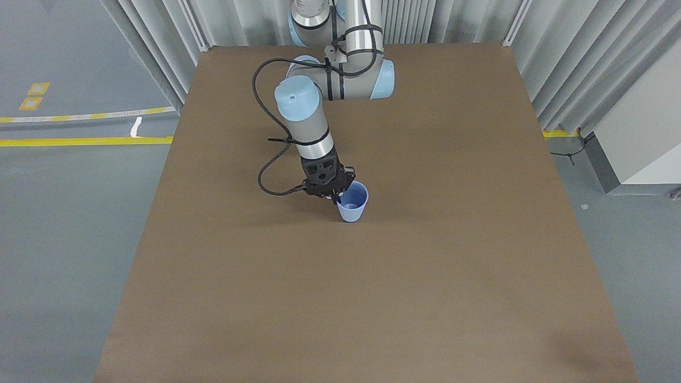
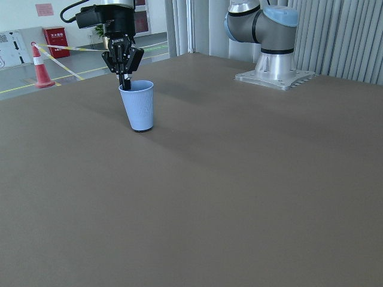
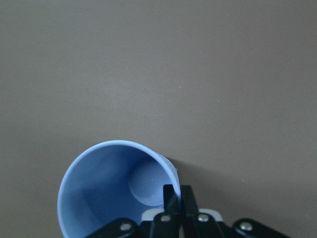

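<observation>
A light blue ribbed cup (image 1: 351, 207) stands upright on the brown table (image 1: 364, 287), near its middle; the left view also shows the cup (image 2: 138, 109). My black gripper is shut on the cup's wall: in the wrist view one finger sits inside the rim and the other outside, on the side toward the arm's wrist in the front view. The cup's inside is empty as far as the wrist view shows.
The arm's base (image 2: 275, 75) stands at the back of the table. The rest of the tabletop is bare. Floor, curtains, a white block (image 1: 645, 121) and a traffic cone (image 2: 40, 69) lie beyond the edges.
</observation>
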